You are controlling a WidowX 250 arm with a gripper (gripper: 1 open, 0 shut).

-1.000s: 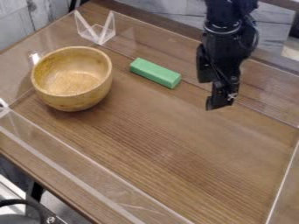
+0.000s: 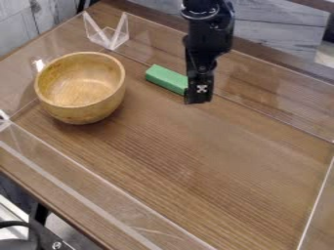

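My black gripper (image 2: 198,90) stands open at the top centre, just to the right of a green block (image 2: 166,78), its fingers pointing down beside the block's right end. Part of the block's right end may be hidden behind the gripper. A wooden bowl (image 2: 81,87) rests on the left of the wooden table.
A clear wire-like object (image 2: 107,31) stands at the back left. A marble-patterned backdrop runs along the back. The front and right of the table are clear, and a dark cable lies at the lower left edge.
My gripper has moved left from the right side of the table to beside the green block. The block and bowl look unchanged.
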